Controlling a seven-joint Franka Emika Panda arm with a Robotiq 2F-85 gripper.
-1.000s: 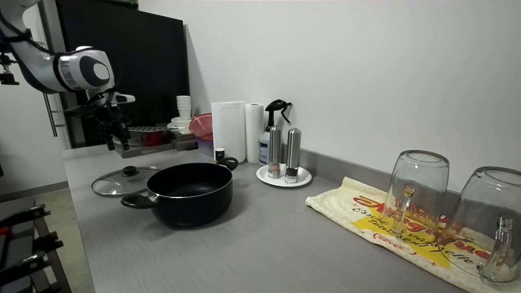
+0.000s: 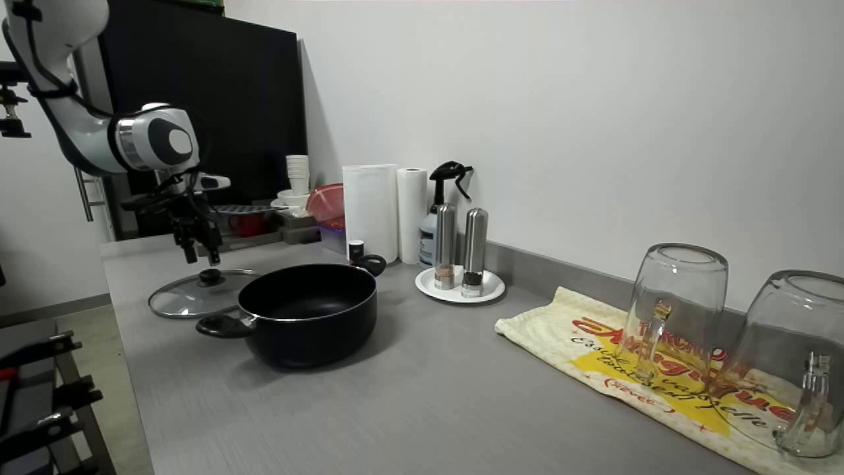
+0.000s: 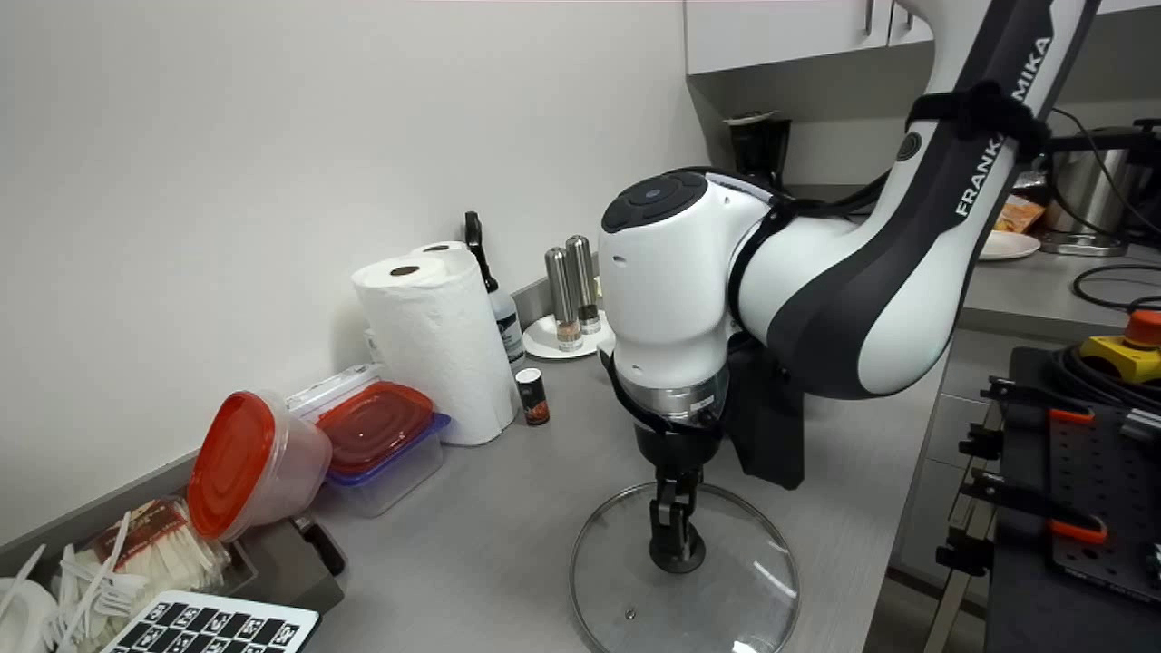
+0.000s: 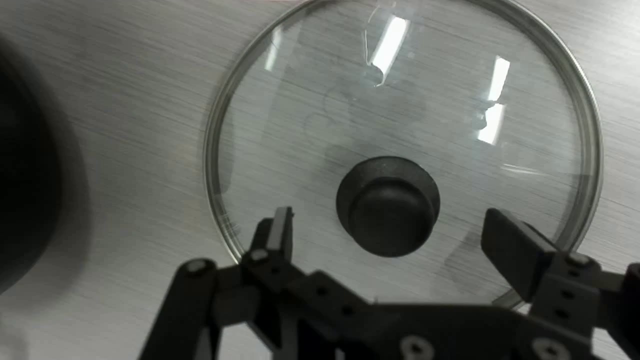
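A clear glass lid with a metal rim lies flat on the counter, its black knob facing up. My gripper is above the lid with its fingers spread wide, one to each side of the knob in the wrist view and touching nothing that I can make out. Exterior view 1 has the gripper just above the knob. The black pot stands uncovered and empty beside the lid; only its dark edge enters the wrist view on the left.
Behind the pot, a small spice jar and paper towel rolls stand near the wall. Two mills rest on a white plate. Upturned glass mugs sit on a cloth at right. The counter's front middle is clear.
The arm has come down and slightly to the right in exterior view 1, bringing the gripper closer to the lid's knob. Lid and pot have stayed in place.
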